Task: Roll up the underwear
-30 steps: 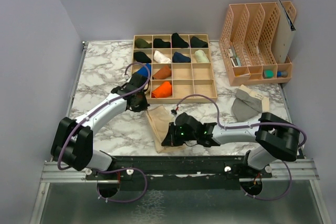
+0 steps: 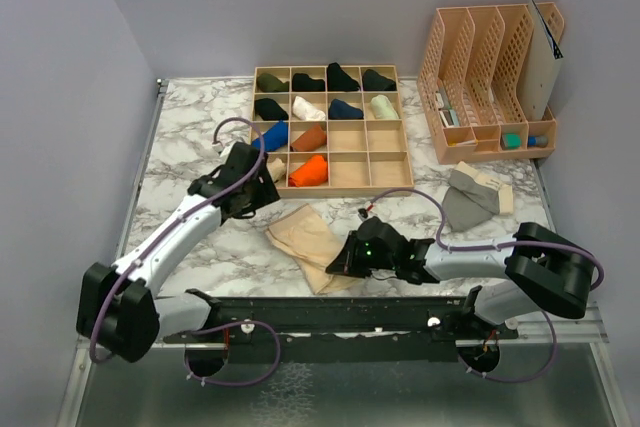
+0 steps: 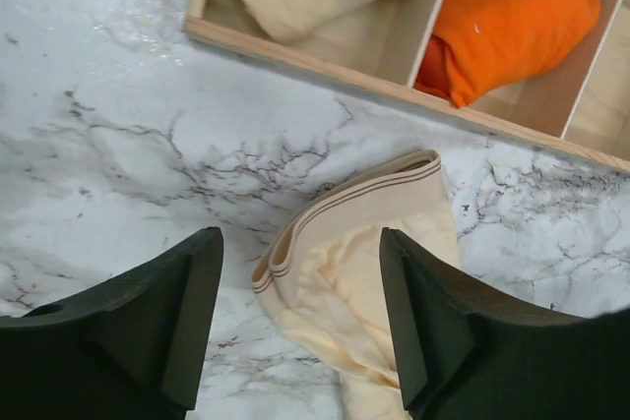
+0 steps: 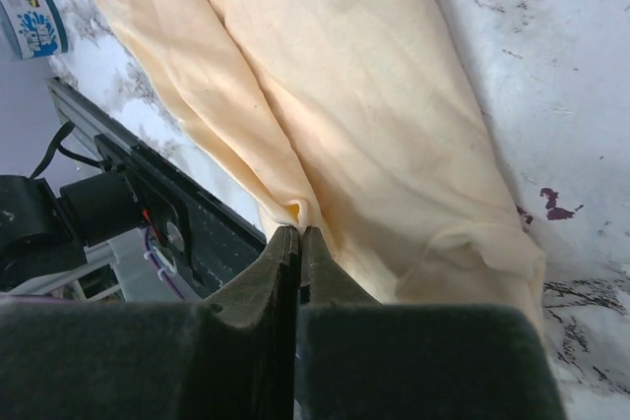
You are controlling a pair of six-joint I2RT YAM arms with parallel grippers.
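Cream underwear [image 2: 302, 234] lies partly folded on the marble table, in front of the compartment box. Its striped waistband [image 3: 345, 206] bends along the far side in the left wrist view. My left gripper [image 2: 262, 204] hovers open over the table, close to the waistband's left end, with nothing gripped; its fingers [image 3: 192, 292] frame the cloth below. At the near edge, my right gripper is shut on a thin fold of the underwear, which shows right at its fingertips. The right arm hides some of the cloth in the top view.
The divided box [image 2: 350, 191] holds several rolled garments, including an orange one [image 2: 309, 172]; some right-hand compartments are empty. Grey cloths [image 2: 468, 202] lie to the right, before a pink organizer [image 2: 490, 77]. Bare marble surrounds the underwear's left side.
My left gripper has swung left and has opened away from the cloth. The underwear's far end now spreads wider to the left. My right gripper has shifted slightly right.
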